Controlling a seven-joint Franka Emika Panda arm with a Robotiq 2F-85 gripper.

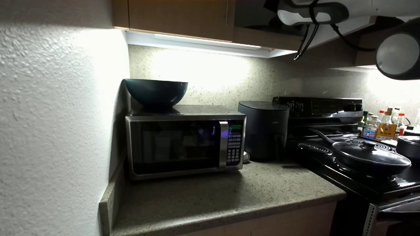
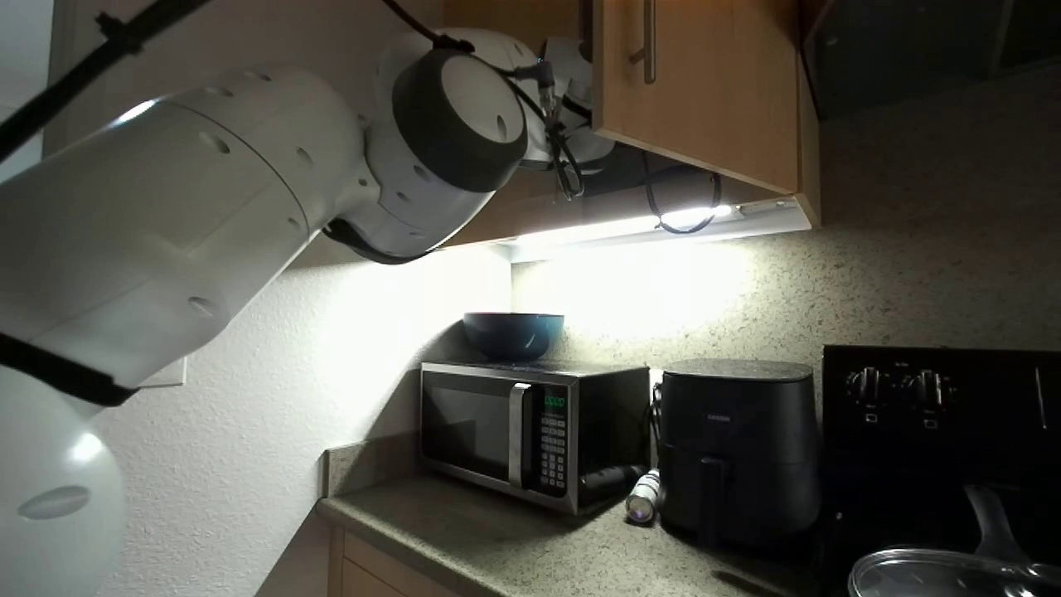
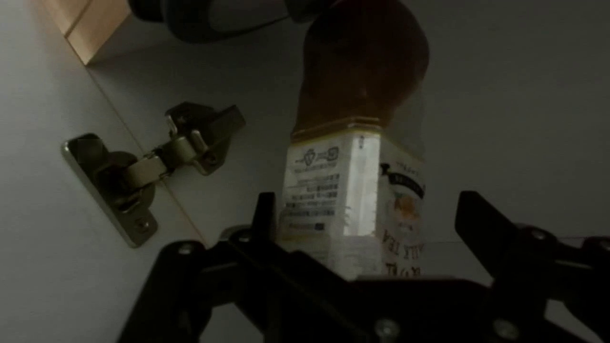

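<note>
In the wrist view a clear bottle of brown milk tea (image 3: 329, 194) with a white label stands inside a dim cabinet. My gripper is open, its two dark fingers apart on either side of the bottle's upper part. The left finger (image 3: 264, 214) looks close to the label's edge; a wider gap shows toward the right one. Whether either touches the bottle I cannot tell. The open cabinet door (image 2: 696, 89) hides the gripper in exterior view 2, where the arm (image 2: 328, 149) reaches in behind it.
A metal hinge (image 3: 148, 166) joins the cabinet wall and door beside the gripper. Dark rounded items (image 3: 191, 20) sit near the bottle's top. Below are a microwave (image 1: 177, 145) with a bowl (image 1: 157, 92) on it, an air fryer (image 1: 262, 131) and a stove with a lidded pan (image 1: 370, 155).
</note>
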